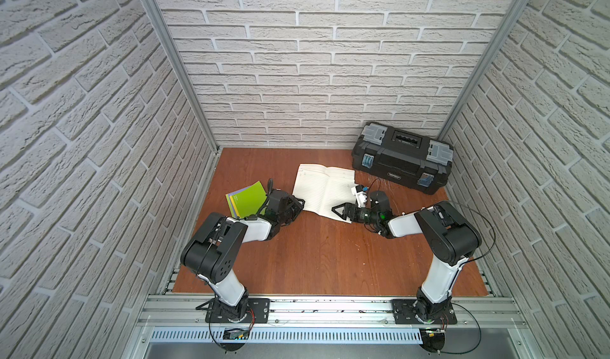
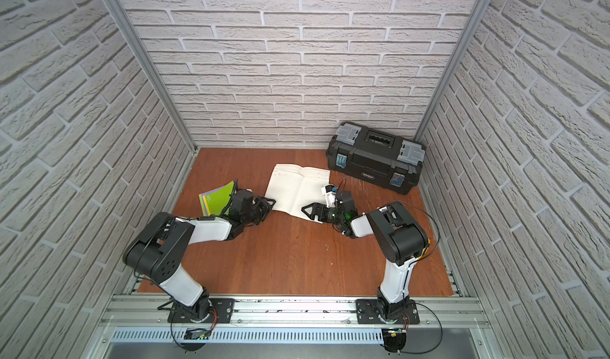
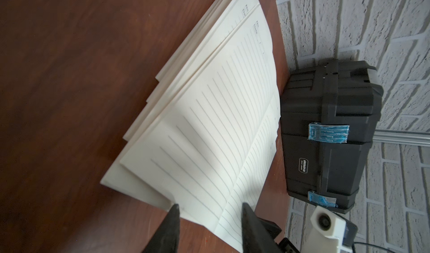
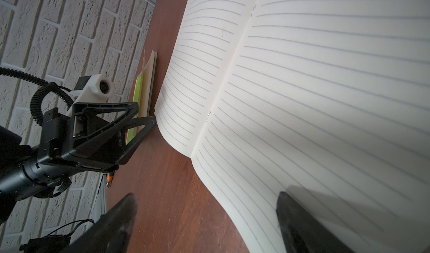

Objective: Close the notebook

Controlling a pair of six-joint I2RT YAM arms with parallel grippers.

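Observation:
An open notebook (image 1: 323,190) with lined pages lies flat on the wooden table. My left gripper is at its left edge, fingers apart with nothing seen between them; in the left wrist view the page corners and loose leaves are just beyond the fingertips. My right gripper is over the lower right part of the notebook, its blurred fingers wide apart, one above the page and one above bare wood, with nothing seen held between them.
A stack of coloured notebooks (image 1: 247,200) lies left of the open one, behind my left arm. A black toolbox (image 1: 402,155) stands at the back right. The front middle and back left of the table (image 1: 324,257) are clear.

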